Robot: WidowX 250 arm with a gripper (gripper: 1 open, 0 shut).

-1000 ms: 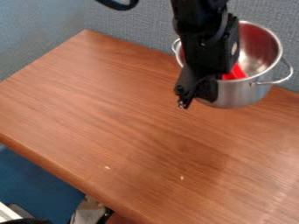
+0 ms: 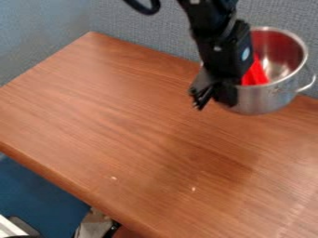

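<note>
A black robot gripper [image 2: 205, 94] hangs at the left side of a steel pot [image 2: 271, 99], overlapping it from this view; whether its fingers are open or shut, and whether they touch the pot, is unclear. A red object [image 2: 255, 72] sits inside the pot, partly hidden by the arm. The pot stands at the back right of the wooden table, its handle showing on the right.
The middle, left and front of the table are clear. Grey panels [image 2: 137, 46] rise behind the table. Beyond the front left edge lie blue floor and some small items at the bottom.
The gripper has moved slightly to the right, and the arm has tilted. The pot appears shifted slightly right.
</note>
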